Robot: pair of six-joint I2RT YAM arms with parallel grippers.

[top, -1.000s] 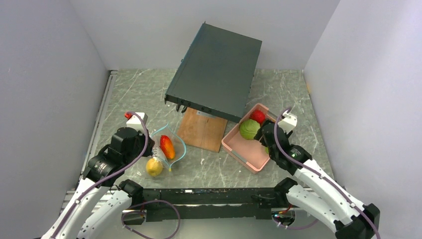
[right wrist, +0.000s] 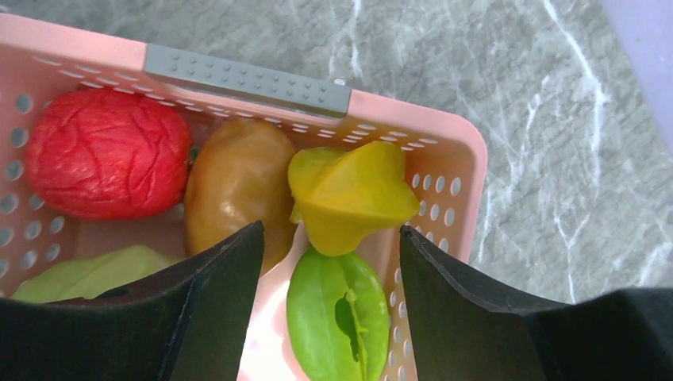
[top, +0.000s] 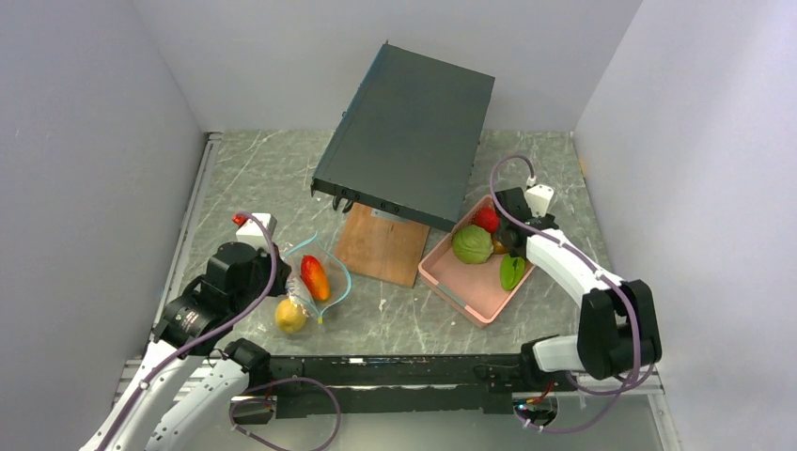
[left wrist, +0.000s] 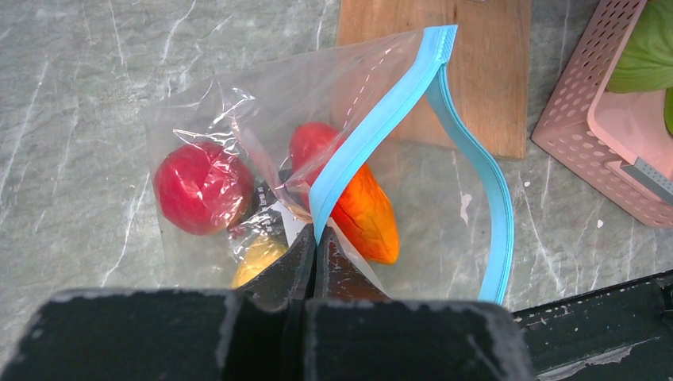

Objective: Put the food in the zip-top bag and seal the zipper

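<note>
A clear zip bag (left wrist: 198, 103) with a blue zipper rim (left wrist: 373, 135) lies on the counter, its mouth spread. Inside show a red round food (left wrist: 202, 186), an orange-red food (left wrist: 365, 210) and part of a yellow one (left wrist: 260, 255). My left gripper is shut at the near zipper edge; the bag's rim meets its fingertips. My right gripper stands open over the pink basket (right wrist: 452, 131), its fingers on either side of a yellow food (right wrist: 353, 190) and a green pepper (right wrist: 337, 317), touching neither visibly.
The basket also holds a red food (right wrist: 107, 151), a brown one (right wrist: 242, 178) and a cabbage (top: 472, 244). A wooden board (top: 381, 244) lies between bag and basket, under a large dark panel (top: 414, 132). Bare counter lies in front of the board.
My right arm has swung from the basket's near right side toward its far right corner, uncovering the green pepper. The left arm, bag and its contents stay where they were.
</note>
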